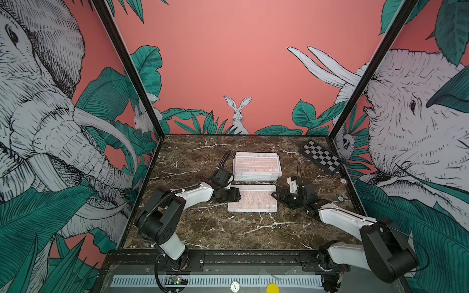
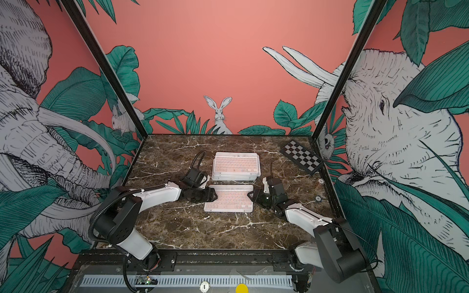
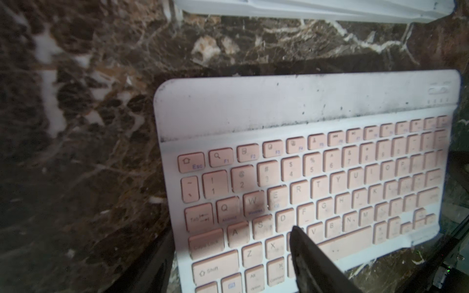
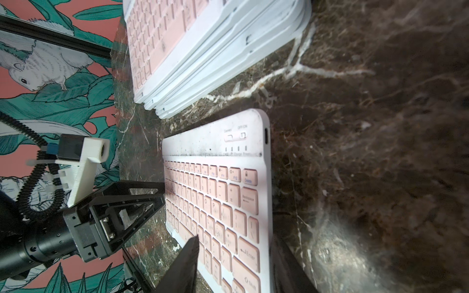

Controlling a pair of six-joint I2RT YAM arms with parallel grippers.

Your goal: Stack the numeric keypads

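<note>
A white keyboard with pink keys (image 1: 252,199) lies flat on the table in front of a stack of similar keyboards (image 1: 256,165). My left gripper is open at its left end, one finger by the outer edge and the other over the keys in the left wrist view. My right gripper stands open at the other end, its fingertips either side of the keyboard's right edge in the right wrist view.
A black-and-grey checkered board (image 1: 320,157) lies at the back right, with two small round objects (image 1: 340,198) near the right edge. The front of the marble table (image 1: 263,234) is clear.
</note>
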